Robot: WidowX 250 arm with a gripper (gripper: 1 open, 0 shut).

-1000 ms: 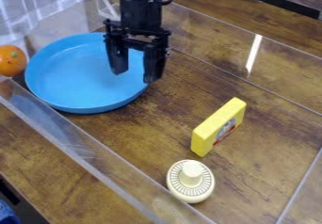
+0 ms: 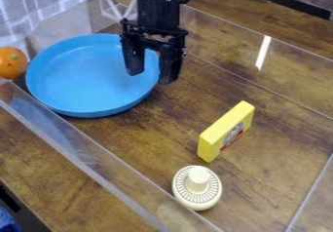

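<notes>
My black gripper (image 2: 150, 60) hangs over the right rim of a blue plate (image 2: 72, 75), its two fingers pointing down and spread apart, with nothing visible between them. A yellow box (image 2: 225, 129) stands on the wooden table (image 2: 156, 158) to the front right, and a white round object with a knob (image 2: 198, 187) is at the bottom.
An orange round object (image 2: 11, 62) sits at the left edge. A clear barrier (image 2: 85, 156) runs diagonally along the lower left. The table's right half is mostly bare.
My gripper has moved slightly to the right. The objects on the table have not moved.
</notes>
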